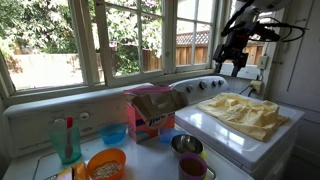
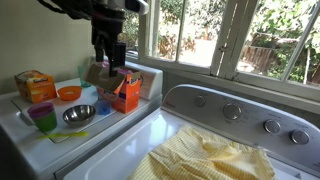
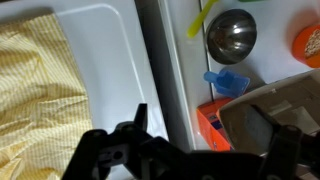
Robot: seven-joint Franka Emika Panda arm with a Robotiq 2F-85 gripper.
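High above the white machines, my gripper [image 1: 229, 68] hangs pointing down, its two fingers spread with nothing between them. In the wrist view the gripper also looks open, a wide gap showing between the dark fingertips. A crumpled pale yellow cloth [image 1: 238, 113] lies on top of one machine; the wrist view has this cloth [image 3: 38, 95] at the left, well apart from the fingers. On the other machine stands an orange detergent box [image 2: 126, 95] with its cardboard flap raised. Beside the box sits a blue scoop [image 3: 229, 82].
Around the box are a metal bowl [image 2: 76, 114], an orange bowl [image 1: 106, 163], a blue bowl [image 1: 113, 133], a green cup [image 1: 66, 141] and a purple-and-green cup [image 2: 43, 117]. Control panels [image 2: 235, 112] and windows border the back. Bare white lid [image 3: 115, 65] shows beside the cloth.
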